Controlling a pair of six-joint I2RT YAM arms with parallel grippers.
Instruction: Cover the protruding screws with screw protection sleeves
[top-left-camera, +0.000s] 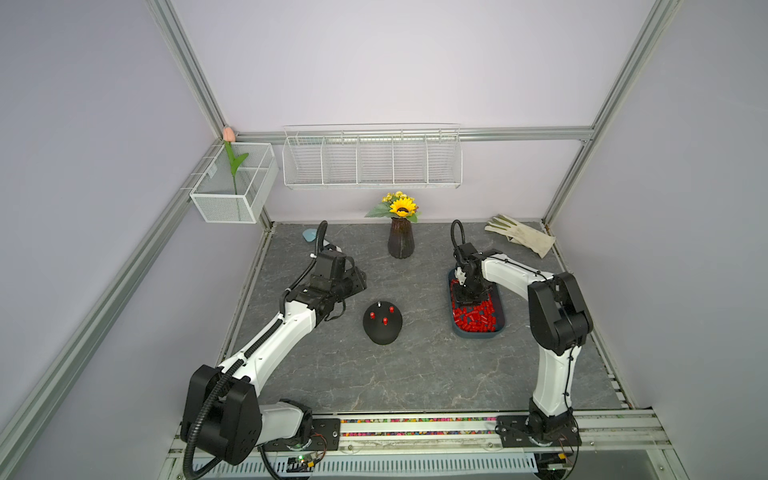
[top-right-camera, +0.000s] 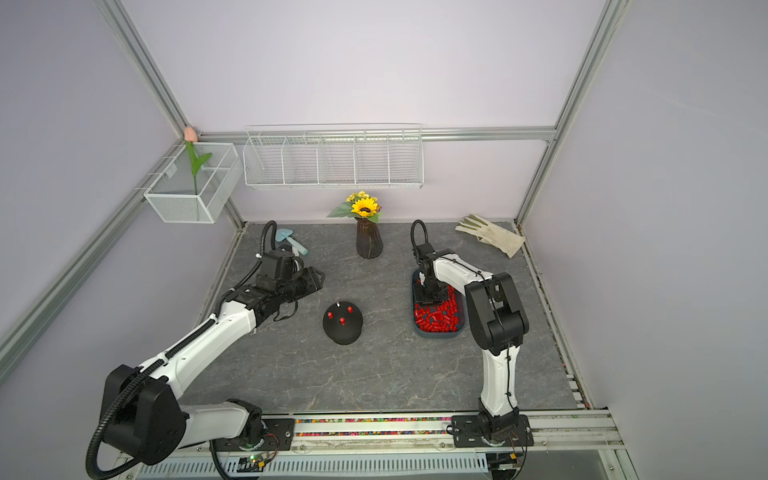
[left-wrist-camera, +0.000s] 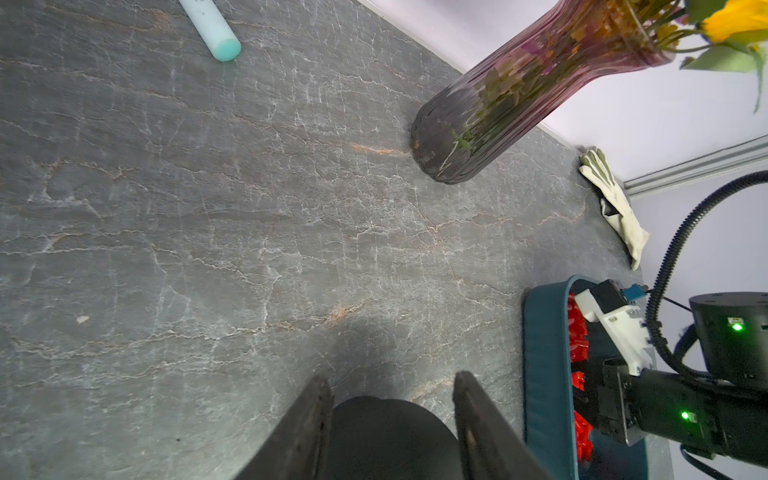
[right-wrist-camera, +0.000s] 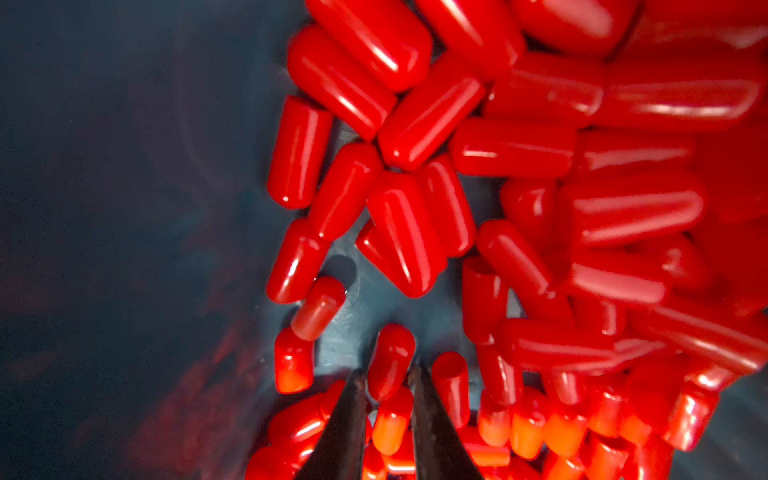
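Note:
A round black base (top-left-camera: 383, 333) stands mid-table. Three of its screws wear red sleeves (top-left-camera: 385, 321); a bare pale screw (top-left-camera: 379, 304) sticks up at its far side. Loose red sleeves (top-left-camera: 478, 321) fill much of the dark blue tray (top-left-camera: 497, 326) to the right. Down in that tray my right gripper is part open, its fingertips on either side of one small red sleeve (right-wrist-camera: 392, 352); contact cannot be made out. Behind and left of the base, my left gripper is open and empty, with the black base (left-wrist-camera: 392, 440) seen beyond its fingers.
A vase with flowers (top-left-camera: 401, 238) stands at the back. Gloves (top-left-camera: 520, 233) lie at the back right, and a blue-headed tool (top-right-camera: 289, 239) lies behind the left arm. The table's front middle (top-left-camera: 400, 380) is clear.

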